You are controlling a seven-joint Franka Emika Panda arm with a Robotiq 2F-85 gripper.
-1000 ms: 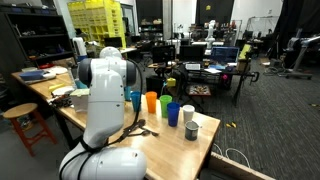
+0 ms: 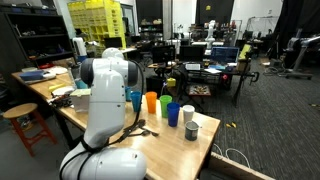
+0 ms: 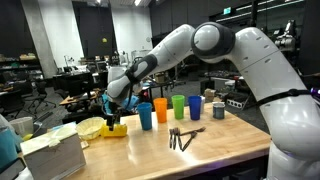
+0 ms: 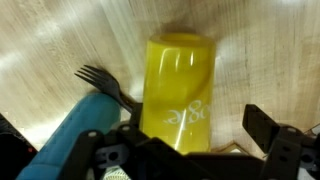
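A yellow cylinder-like object (image 4: 178, 90) with white lettering lies on the wooden table in the wrist view. My gripper is open around its lower part, one finger on either side, with a gap on the right. In exterior view 2 the same yellow object (image 3: 116, 131) rests on the table under my gripper (image 3: 111, 121). A blue cup (image 4: 75, 125) and a dark fork (image 4: 103, 82) lie close to its left in the wrist view. Exterior view 1 has my gripper hidden behind the arm.
A yellow bowl (image 3: 90, 129) and a white box (image 3: 52, 155) stand left of the gripper. Blue (image 3: 145, 117), green (image 3: 179, 108) and orange (image 3: 194, 105) cups line the far side. Several utensils (image 3: 185, 136) lie mid-table. The near right tabletop is clear.
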